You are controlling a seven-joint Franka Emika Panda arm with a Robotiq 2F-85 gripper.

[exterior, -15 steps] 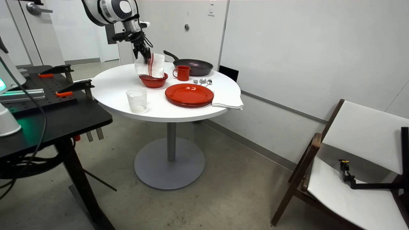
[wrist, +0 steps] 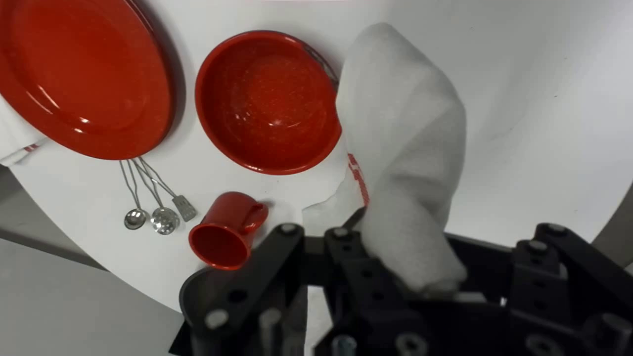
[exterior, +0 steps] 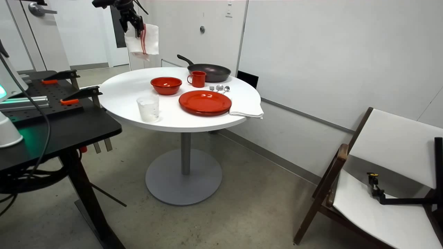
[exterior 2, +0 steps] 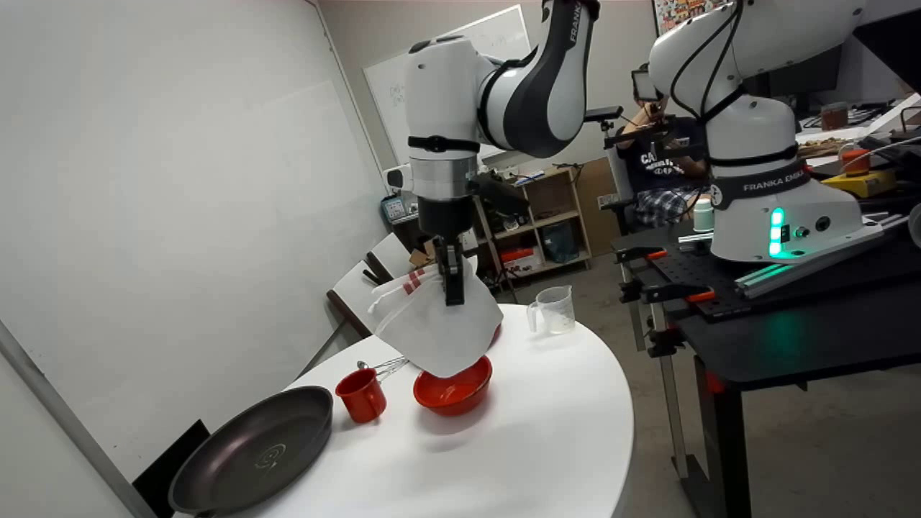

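Observation:
A white cloth with red stripes [exterior: 150, 40] hangs in the air, pinched in my gripper [exterior: 137, 35], above the far left edge of the round table. In exterior view 2 the cloth [exterior 2: 432, 328] droops on both sides of the shut gripper [exterior 2: 454, 302]. Seen from the wrist, a thick white fold of cloth [wrist: 409, 130] covers much of the fingers. The red bowl [wrist: 267, 101] stands on the table and its inside looks empty; the fold overlaps its edge in that view. In exterior view 1 the cloth is clear of the bowl [exterior: 166, 85].
Red plates [exterior: 205, 102], a red mug [exterior: 197, 79], small metal utensils [wrist: 160, 213], a dark frying pan [exterior: 209, 72] and a clear measuring cup [exterior: 148, 108] share the table. A second white cloth [exterior: 247, 108] lies by the plates. White tabletop [exterior 2: 535, 432] is bare near the bowl's outer side.
My gripper has risen and moved left in exterior view 1, carrying the cloth up from the red bowl. The bowl and the other tableware look unmoved.

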